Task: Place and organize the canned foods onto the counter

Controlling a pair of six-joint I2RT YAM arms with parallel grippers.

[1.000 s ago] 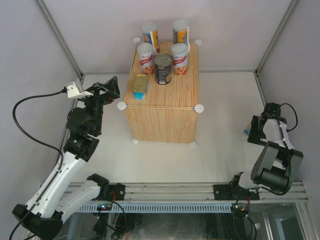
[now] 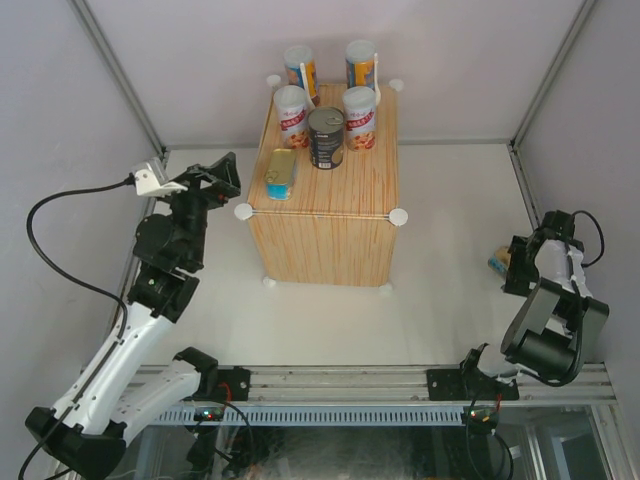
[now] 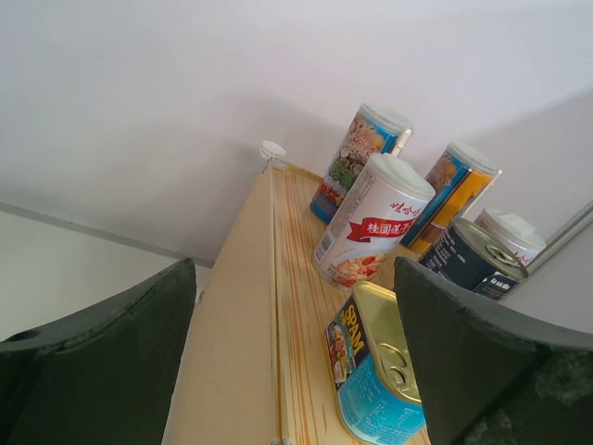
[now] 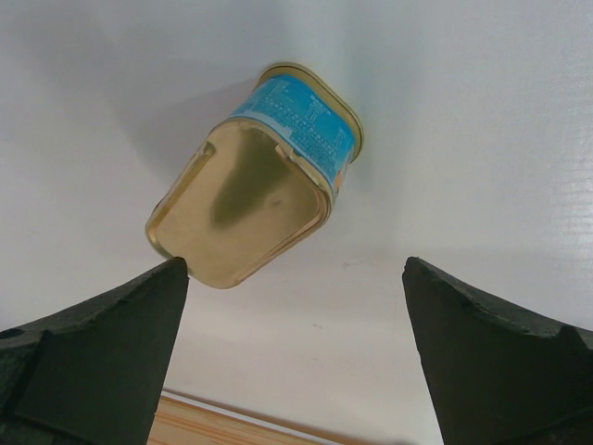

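Observation:
On the wooden counter (image 2: pixel 325 245) stand several cans: two blue-and-orange ones at the back, white-lidded red-labelled cans (image 2: pixel 291 118) in front of them, a dark can (image 2: pixel 326 139) between, and a gold-and-blue SPAM tin (image 3: pixel 372 366) at the front left. My left gripper (image 2: pixel 228 180) hangs open left of the counter, its fingers empty. Far right on the white floor, another gold-and-blue tin (image 4: pixel 246 199) lies partly hidden from above by my right gripper (image 2: pixel 518 265). In the right wrist view it sits ahead of the open fingers (image 4: pixel 111 357), not between them.
A metal frame post (image 2: pixel 525 185) and the grey wall stand close to the right arm. White floor (image 2: pixel 450 230) is clear between the counter and the right gripper. The counter's front right top is bare.
My right gripper has shifted slightly to the right, and more of the floor tin shows from above. The left arm and the cans on the counter have stayed put.

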